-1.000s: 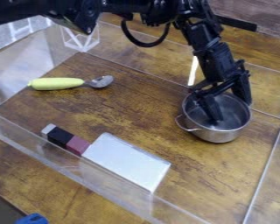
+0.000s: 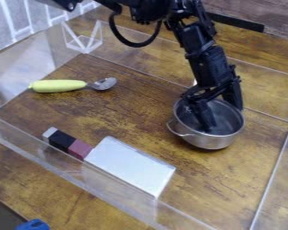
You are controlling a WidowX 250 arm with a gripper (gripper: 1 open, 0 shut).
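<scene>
My black gripper (image 2: 208, 106) reaches down from the top into a metal pot (image 2: 204, 137) on the right side of the wooden table; its fingertips are partly hidden inside the pot, and whether anything lies between them cannot be seen.
A pale yellow-green object (image 2: 58, 85) and a metal spoon head (image 2: 103, 84) lie at the upper left. A silver rectangular block (image 2: 129, 164) and a dark-and-pink object (image 2: 65, 141) lie at the lower front. The middle left of the table is clear.
My arm and gripper have shifted left, and the pot has moved slightly left with them.
</scene>
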